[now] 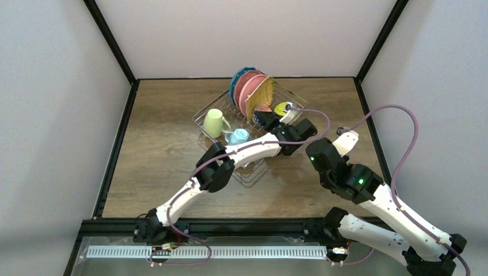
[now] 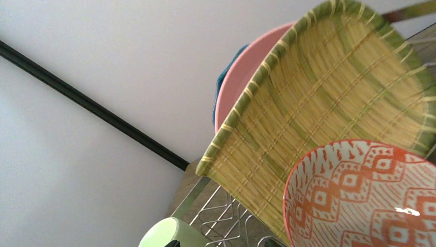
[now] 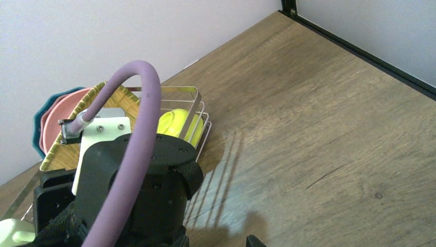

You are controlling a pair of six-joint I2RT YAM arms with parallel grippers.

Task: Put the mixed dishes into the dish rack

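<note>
The wire dish rack (image 1: pixel 198 119) stands at the back of the table. Blue and pink plates (image 1: pixel 248 92) stand on edge in it, beside a woven tray (image 2: pixel 319 82). A red-patterned bowl (image 2: pixel 360 200) leans before the tray, close up in the left wrist view. My left gripper is open over the rack, its fingertips just left of the bowl; whether one touches it I cannot tell. A green mug (image 1: pixel 213 122) and a light blue cup (image 1: pixel 238 136) are at the rack's front left. Over bare table, my right gripper stands open and empty.
A yellow-green bowl (image 3: pixel 177 121) sits at the rack's right end, partly behind my left arm in the top view. The left forearm (image 1: pixel 253 151) crosses the rack's front. Bare wood (image 3: pixel 308 134) lies right of the rack, and the table's left side is clear.
</note>
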